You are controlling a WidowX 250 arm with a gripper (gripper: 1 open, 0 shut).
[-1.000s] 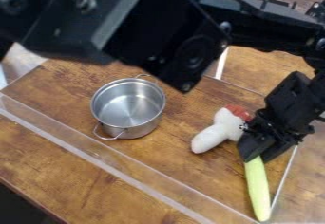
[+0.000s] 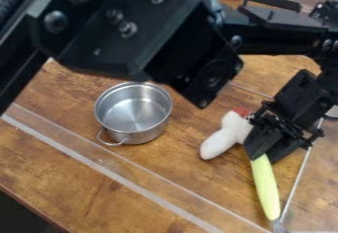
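Observation:
My black gripper (image 2: 271, 136) is low at the right, shut on a long pale yellow-green vegetable (image 2: 264, 188), like a leek or corn, that points toward the bottom edge. Just left of the fingers lies a white mushroom-like object (image 2: 220, 139) with some red behind it, partly hidden by the gripper. A steel pot (image 2: 133, 114) with wire handles stands left of centre, apart from both.
The wooden table (image 2: 93, 178) is clear at the lower left. A clear strip or rail runs diagonally across it, and another edge runs along the right. The black arm covers much of the top of the view.
The upper arm has shifted slightly, and the gripper has moved very slightly. The vegetable, white object and pot look almost unchanged.

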